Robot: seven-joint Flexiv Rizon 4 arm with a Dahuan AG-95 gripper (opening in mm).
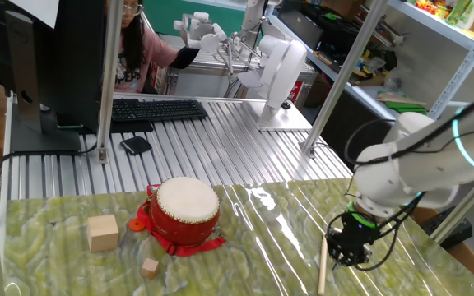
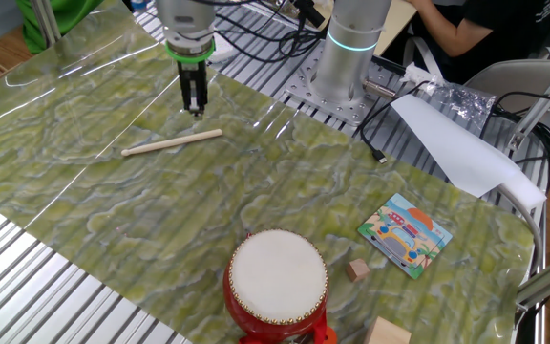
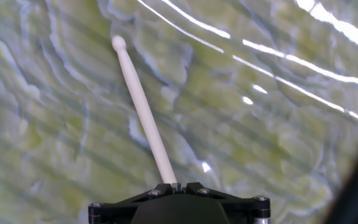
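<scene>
A pale wooden drumstick [image 2: 172, 142] lies on the green marbled mat, well away from the red drum [image 2: 278, 277] with its white head. My gripper [image 2: 195, 111] hangs above the mat beside the stick's thicker end, apart from it. In the wrist view the stick [image 3: 143, 112] runs from its rounded tip down to the fingertips, where its near end is hidden. The gripper is shut, its fingers close together, and nothing shows between them. From the first exterior side, the stick [image 1: 322, 267] lies just left of the gripper [image 1: 336, 256].
A small wooden cube [image 2: 357, 269], a larger wooden block [image 1: 103, 233] and a picture card [image 2: 406, 235] lie near the drum. A red cloth [image 1: 208, 248] sticks out under the drum. The mat between stick and drum is clear.
</scene>
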